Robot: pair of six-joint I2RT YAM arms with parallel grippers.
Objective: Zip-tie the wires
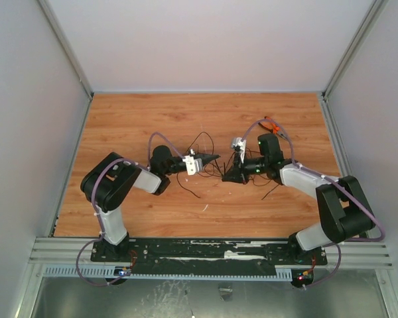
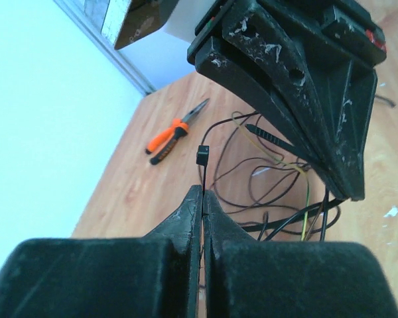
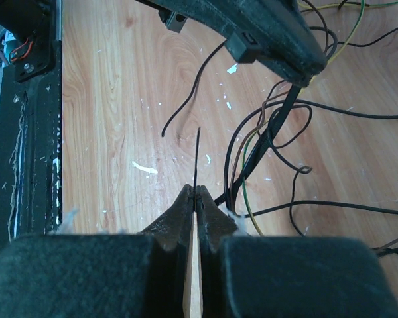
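Observation:
Both grippers are over the wire bundle mid-table. My left gripper is shut on a black zip tie; the tie's square head stands above its fingertips. Shut as well is my right gripper, with the thin tail of the tie sticking up between its tips. In the left wrist view this tail looks ridged and pointed. The black zip tie runs between the two grippers beside black, brown and yellow-green wires. Whether it fully encircles them is hard to tell.
Orange-handled pliers lie at the back right of the wooden table. Loose wire ends spread across the wood. Small white scraps lie near the front. The back and left of the table are otherwise clear.

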